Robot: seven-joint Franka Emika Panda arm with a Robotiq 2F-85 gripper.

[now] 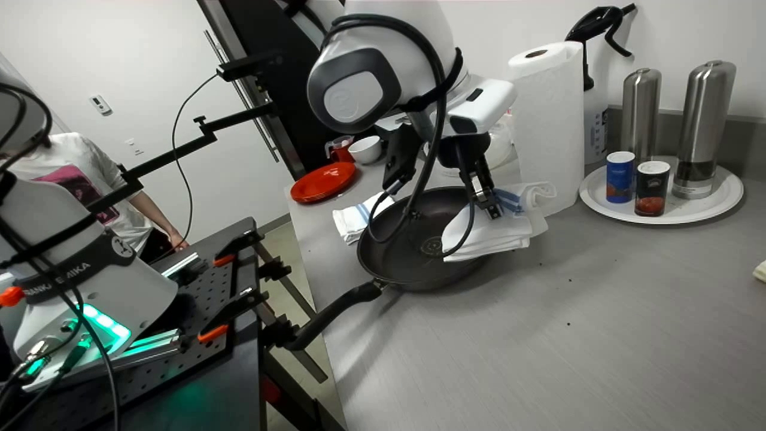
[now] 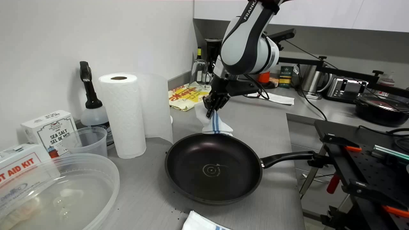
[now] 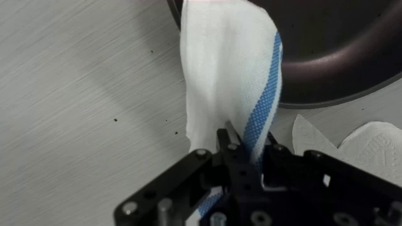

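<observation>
A folded white towel with blue stripes [image 1: 482,239] hangs from my gripper [image 1: 492,207], which is shut on it. In the wrist view, the towel [image 3: 228,64] runs up from between the black fingers and overlaps the edge of the dark frying pan [image 3: 335,71]. Exterior view 2 shows the towel [image 2: 218,125] just behind the pan's far rim, and the pan [image 2: 212,184] looks empty inside. Whether the cloth touches the rim, I cannot tell. The pan's handle [image 1: 337,312] points toward the counter edge on the robot's side.
A second striped towel [image 1: 359,216] lies beyond the pan. The paper towel roll [image 1: 549,129] stands close behind my gripper. A white plate [image 1: 664,208] with grinders and shakers sits at the right. The front right counter [image 1: 574,345] is clear apart from dark specks.
</observation>
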